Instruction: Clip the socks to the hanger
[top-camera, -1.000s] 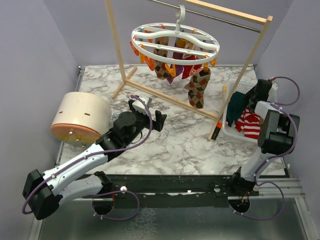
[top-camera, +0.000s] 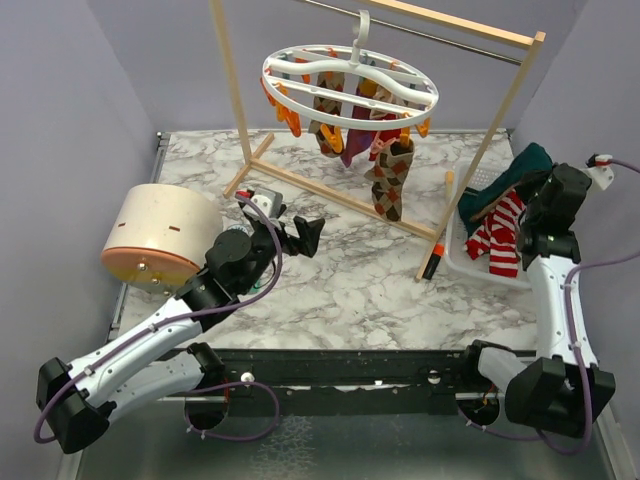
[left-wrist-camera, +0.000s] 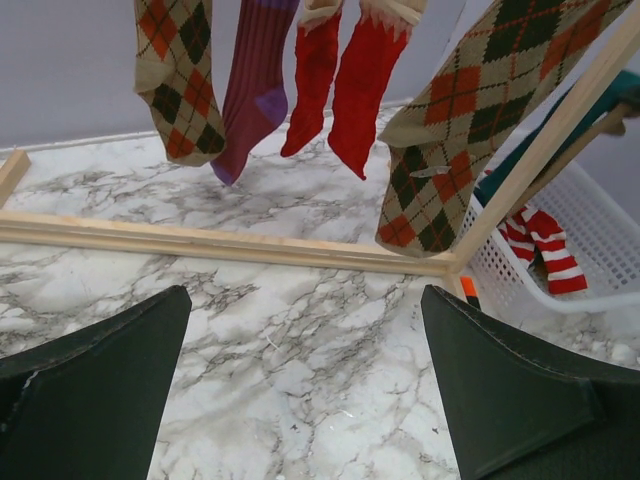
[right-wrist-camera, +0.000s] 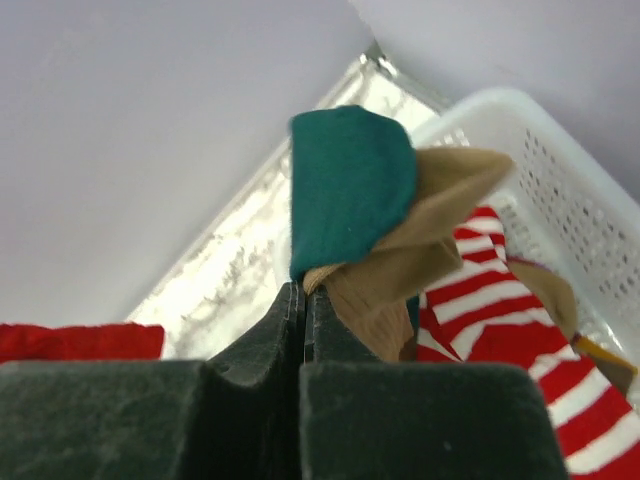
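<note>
A white round hanger (top-camera: 350, 115) with orange clips carries argyle (left-wrist-camera: 180, 90), purple (left-wrist-camera: 258, 90) and red socks (left-wrist-camera: 355, 110). My right gripper is shut on a teal sock (right-wrist-camera: 350, 180) with a tan part, lifted over the white basket (right-wrist-camera: 590, 200). Red-and-white striped socks (right-wrist-camera: 510, 330) lie in that basket below it. My left gripper (top-camera: 305, 235) stands open over the marble table left of centre, nothing between its fingers.
A wooden frame (top-camera: 340, 200) holds the hanger above the table. A cream cylinder (top-camera: 160, 230) stands at the left. The middle front of the table (top-camera: 360, 300) is clear.
My right arm has risen and come toward the front, drawing the teal sock up from the basket. The left arm has shifted slightly left.
</note>
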